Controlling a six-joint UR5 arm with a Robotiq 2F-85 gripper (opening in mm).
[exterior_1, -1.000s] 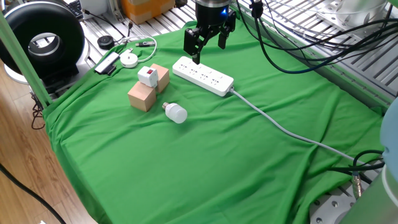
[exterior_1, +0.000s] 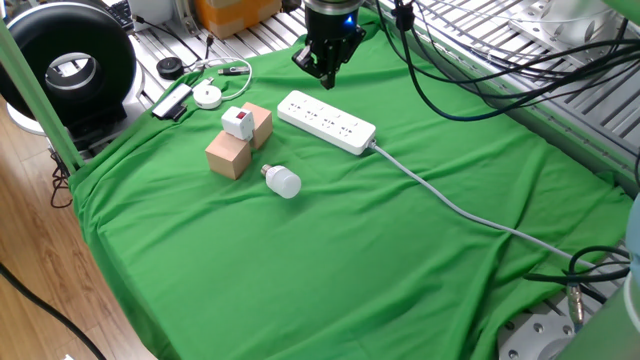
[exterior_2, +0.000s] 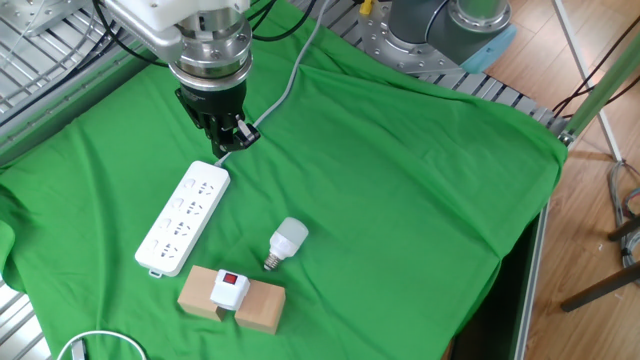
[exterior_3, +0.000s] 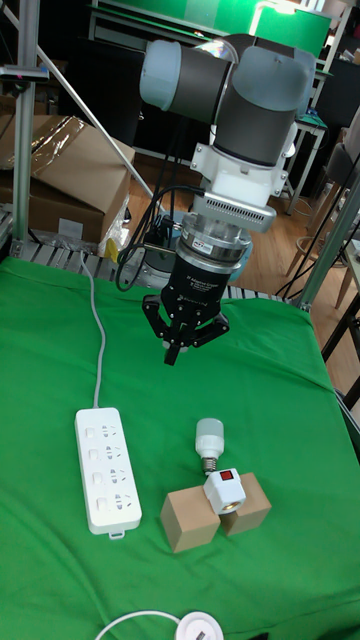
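My black gripper hangs in the air above the green cloth, its fingertips together and nothing seen between them. In exterior view 1 the gripper appears behind the white power strip. The strip lies flat with its sockets facing up. A white light bulb rests on its side on the cloth, its metal screw base towards the blocks. A white socket adapter with a red switch sits across two wooden blocks, between them.
The strip's grey cable runs across the cloth to the table edge. A white round puck with a cable and a white stick-like device lie near the blocks' side. Wide bare green cloth surrounds the bulb.
My gripper's fingers have come together from a wide spread. The gripper has moved a little left in exterior view 1. Bulb, blocks, adapter and strip have stayed still.
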